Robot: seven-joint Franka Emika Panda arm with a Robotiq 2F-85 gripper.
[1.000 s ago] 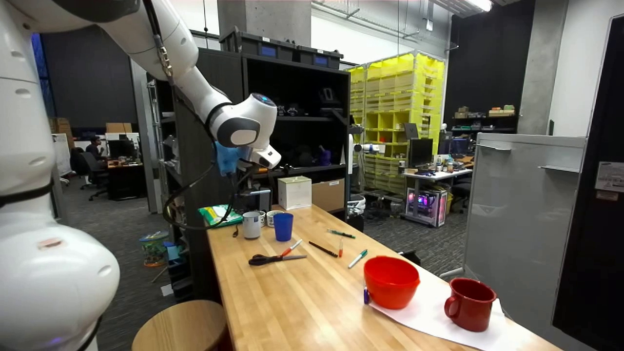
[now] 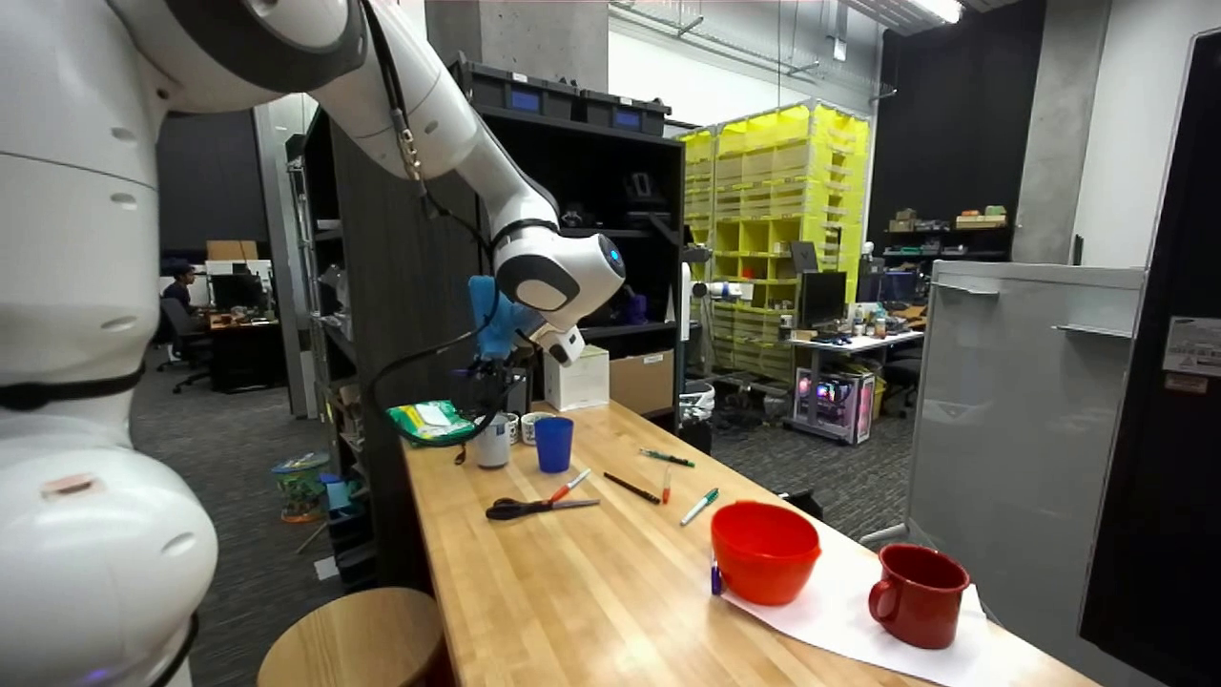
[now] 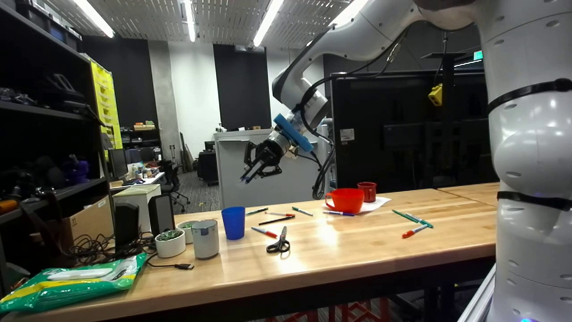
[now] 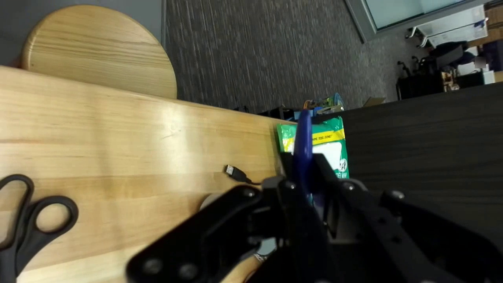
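My gripper [image 3: 246,180] is raised above the table's far end, tilted downward, its fingers close together. In the wrist view a slim blue-purple marker [image 4: 304,136] stands out between the fingers, with the fingers shut on it. Below the gripper in exterior view 2, clear of it, a blue cup [image 3: 233,223] stands upright. Beside that cup is a grey mug [image 3: 206,239]. Black scissors [image 3: 279,245] and several pens lie loose nearby, among them a red-capped marker [image 3: 264,232]. In exterior view 1 the arm and cable mostly hide the gripper.
Two small plant pots, one a white pot [image 3: 170,244], and a green packet [image 3: 75,279] crowd the shelf end. A red bowl-like cup [image 2: 764,553] and a dark red mug [image 2: 919,595] sit on white paper at the opposite end. Bare wood lies along the near edge.
In exterior view 1 the arm has swung to the right and its wrist sits lower and further right. The tabletop objects appear unmoved.
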